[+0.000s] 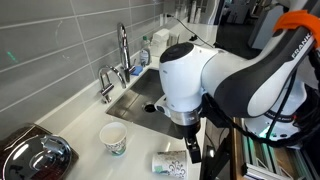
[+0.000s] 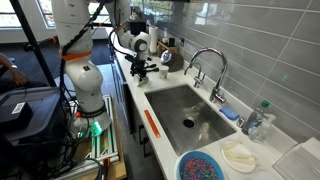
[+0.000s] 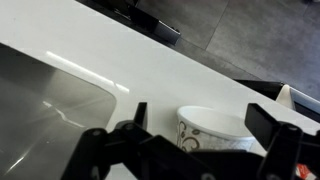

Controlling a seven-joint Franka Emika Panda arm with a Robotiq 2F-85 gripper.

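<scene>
A white patterned paper cup lies tipped on its side on the counter in exterior view 1. Its wide rim and part of its patterned wall show in the wrist view, where the same cup appears between and beyond my fingers. My gripper stands open just to the right of it, partly covered by its own white housing. From the other side, the gripper is small and low over the far end of the counter. A second patterned cup stands upright nearby, clear of the fingers.
The metal sink and curved faucet are beside the work area. A round metal lid is at the left. Further along sit a blue bowl and a soap bottle. The counter's edge is close to the arm.
</scene>
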